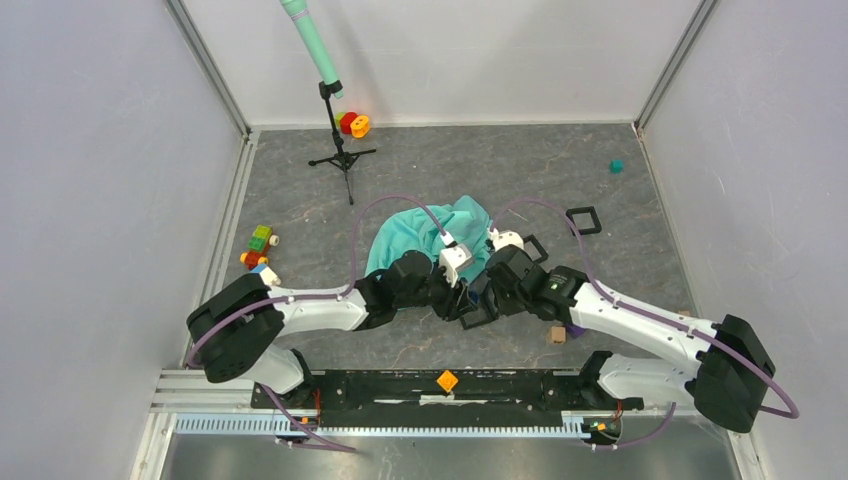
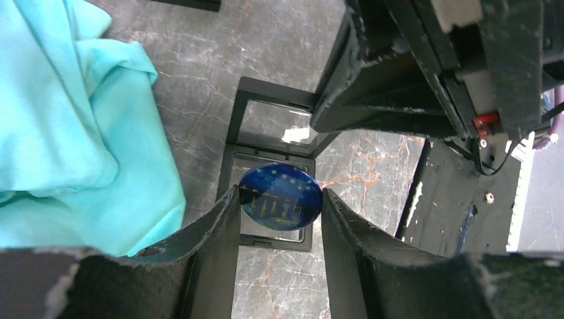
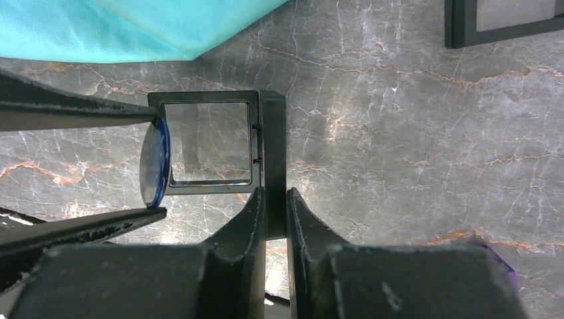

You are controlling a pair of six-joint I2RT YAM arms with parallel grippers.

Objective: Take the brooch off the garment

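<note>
A round dark-blue brooch [image 2: 281,196] is pinched between the fingertips of my left gripper, above a small open black hinged box [image 3: 209,143] with clear panels. My right gripper is shut on the box's right-hand part, which stands edge-up in the right wrist view. The turquoise garment [image 2: 86,153] lies crumpled on the mat beside the box, apart from the brooch.
Another black frame [image 1: 583,220] lies at the right, with a teal cube [image 1: 616,166] behind it. Toy blocks [image 1: 258,245] are at the left, a wooden block [image 1: 558,334] near the front. Bare mat surrounds the garment.
</note>
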